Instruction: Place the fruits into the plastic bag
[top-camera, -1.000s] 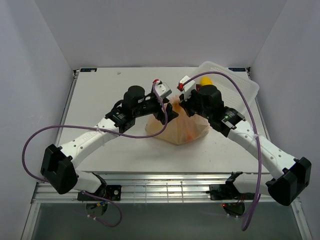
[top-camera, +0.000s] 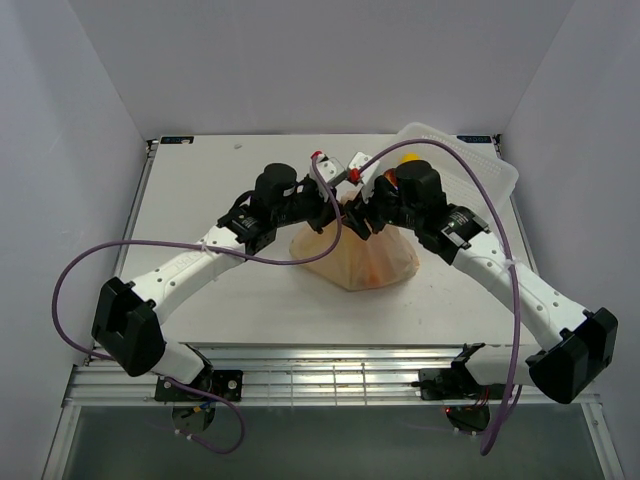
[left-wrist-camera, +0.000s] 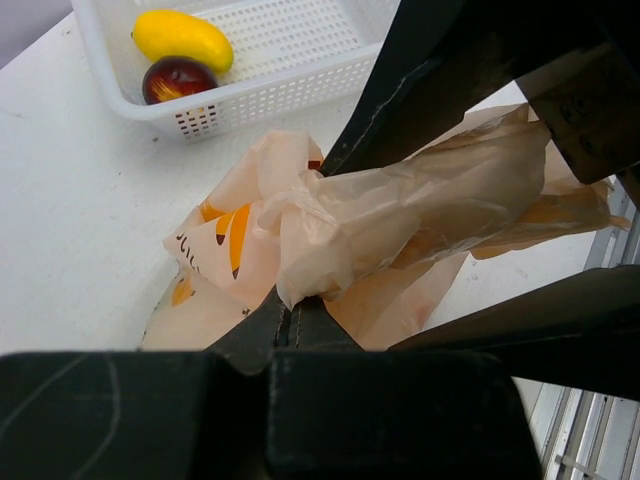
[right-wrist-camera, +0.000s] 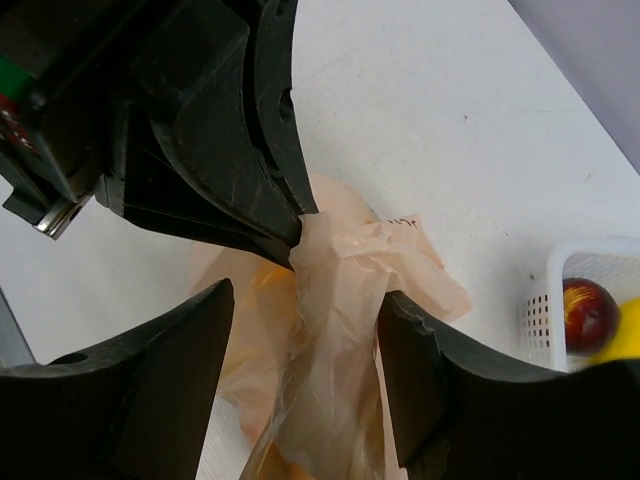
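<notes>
A crumpled, translucent plastic bag (top-camera: 355, 265) sits mid-table under both grippers. My left gripper is shut at the bag's top, its tips partly hidden by plastic; whether any film is between them is unclear. My right gripper is open around a bunched upper fold of the bag (right-wrist-camera: 330, 410), near the left one. A yellow mango and a dark red round fruit lie in the white basket; in the right wrist view the red fruit (right-wrist-camera: 588, 312) shows at the right.
The white perforated basket (top-camera: 480, 200) stands at the back right, close behind the right arm. The table's left part (top-camera: 185, 200) is clear. Grey walls border the sides and back, and a metal rail (top-camera: 300, 355) runs along the front.
My left gripper moved slightly rightward and up and shut. My right gripper shifted slightly and now stands open. The basket stays put.
</notes>
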